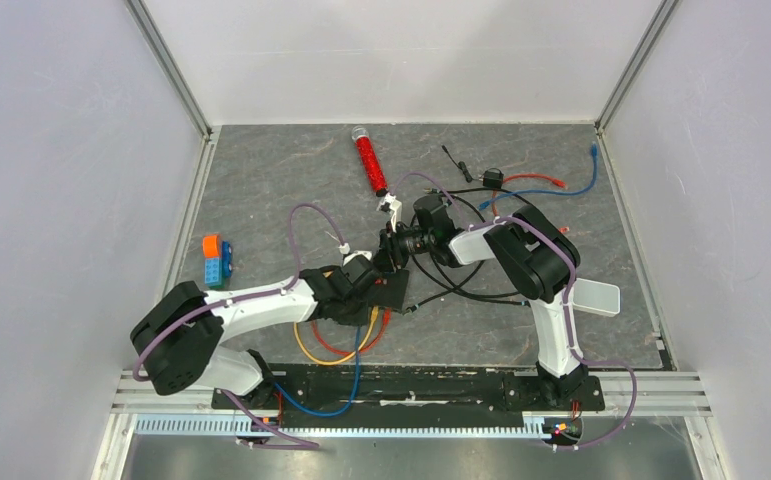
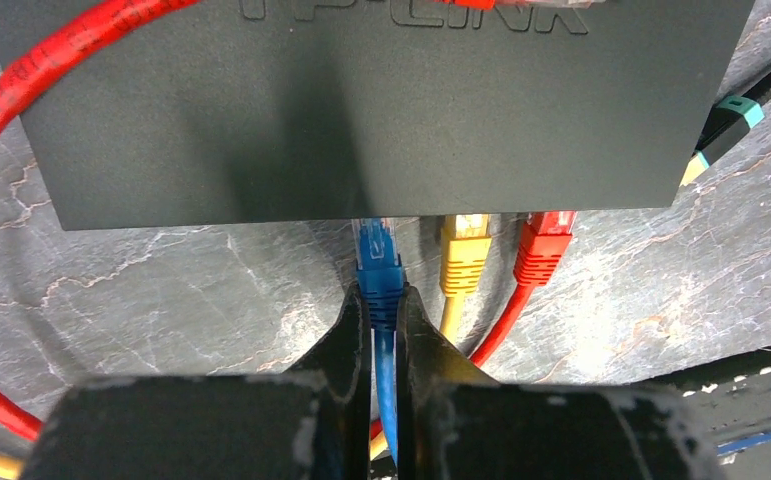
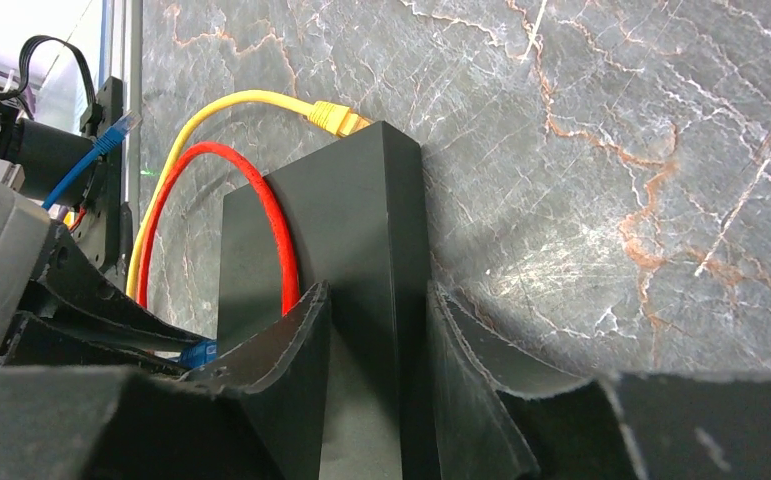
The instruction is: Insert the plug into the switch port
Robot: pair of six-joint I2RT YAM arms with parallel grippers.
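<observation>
The black switch (image 2: 461,120) lies on the grey table, with a yellow plug (image 2: 466,250) and a red plug (image 2: 543,245) at its near edge. My left gripper is shut on the blue plug (image 2: 379,270), whose clear tip meets that same edge left of the yellow one; whether it is seated I cannot tell. My right gripper is at the switch's end, its fingers either side of the case's corner; in the top view it sits at the switch's far side (image 1: 391,250).
Black cables (image 1: 471,295) lie tangled under and beside my right arm. A red cylinder (image 1: 369,165) lies at the back, a toy (image 1: 217,262) at the left and a white box (image 1: 596,297) at the right. The back left is clear.
</observation>
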